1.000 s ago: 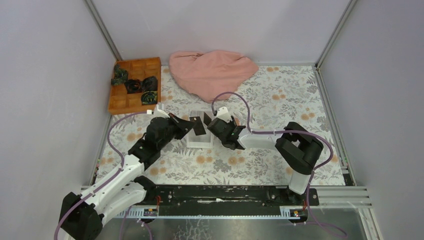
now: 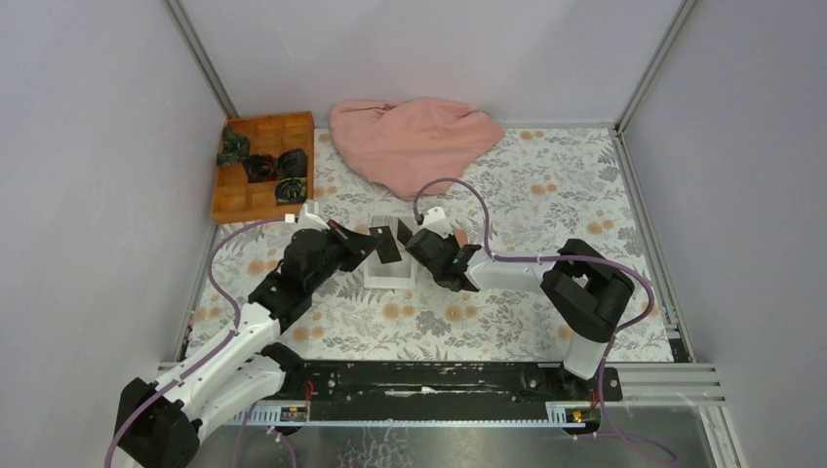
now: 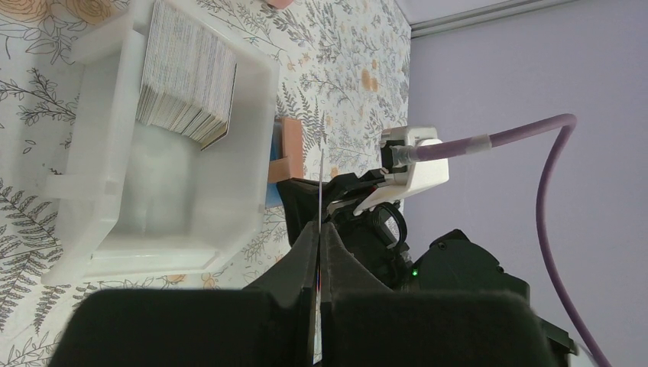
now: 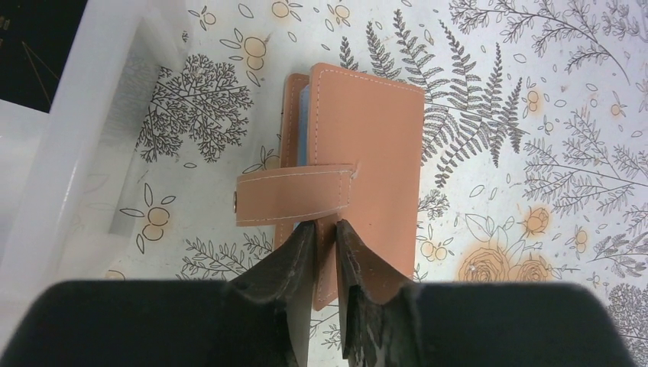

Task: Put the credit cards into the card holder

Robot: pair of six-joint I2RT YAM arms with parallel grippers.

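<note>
My left gripper is shut on a thin black card [image 2: 389, 246], held above the white box; the left wrist view shows the card only edge-on. The tan card holder [image 4: 374, 145], with a strap [image 4: 294, 197] across it and something blue inside, is on the patterned table beside the box. At its near edge is my right gripper, its fingers on both sides of the tan cover with only a narrow gap. Whether they press on the cover cannot be told. From above, the right arm mostly hides the holder.
Inside the white box [image 3: 248, 180] a stack of cards [image 3: 187, 69] fills one end. A wooden tray [image 2: 261, 208] with dark items stands at the back left, and a pink cloth [image 2: 410, 141] lies at the back. The patterned table [image 2: 566, 185] is clear on the right.
Both arms look nearly still in the top view. The black card stays over the white box, and the right gripper remains by the holder.
</note>
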